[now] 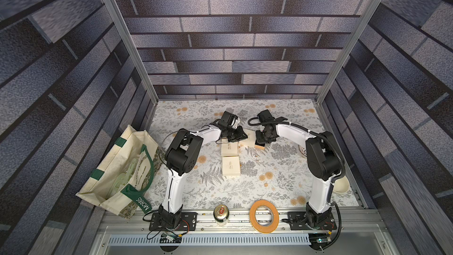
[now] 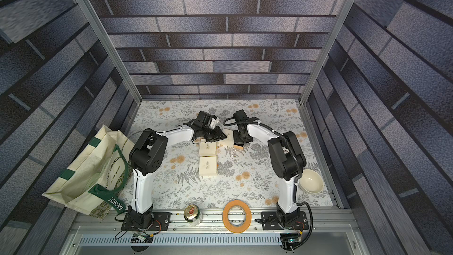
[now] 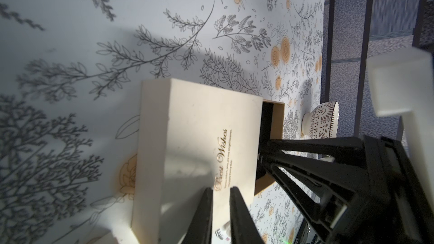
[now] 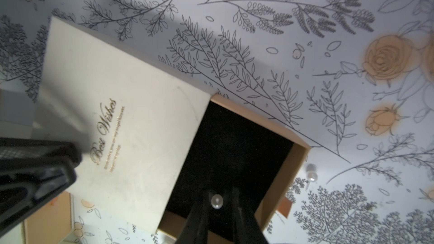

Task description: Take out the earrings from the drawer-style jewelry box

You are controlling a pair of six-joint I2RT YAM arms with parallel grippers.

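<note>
The white "Best Wishes" jewelry box (image 4: 122, 108) has its drawer (image 4: 235, 153) pulled out, showing black padding. In the right wrist view, my right gripper is open over the drawer, with a pearl earring between its fingertips at the padding. A second pearl (image 4: 311, 175) lies on the tablecloth beside the drawer. In the left wrist view, my left gripper is part open at the box's sleeve, its fingertips against or just before the printed white face.
Two more white boxes (image 1: 230, 165) sit left of this one. A tote bag (image 1: 118, 170) fills the left side; a bowl (image 2: 311, 180) stands at the right. A can (image 1: 220, 212) and tape roll (image 1: 264, 214) are at the front edge.
</note>
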